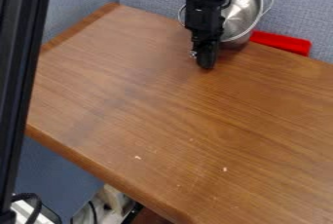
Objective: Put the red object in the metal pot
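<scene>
The metal pot point(243, 14) stands at the back of the table, tilted, with its shiny inside and a wire handle at its right showing. In front of its left part hangs my black gripper point(204, 60), fingertips low and close to the tabletop. Whether its fingers are parted or touch the pot is too small and dark to tell. To the right of the pot, the red object point(281, 43) lies along the back edge of the table, its left end close to the pot.
A grey padded wall point(306, 9) rises right behind the table. The wooden tabletop point(169, 121) is bare through its middle and front. A thick black post point(18, 62) blocks the far left of the view.
</scene>
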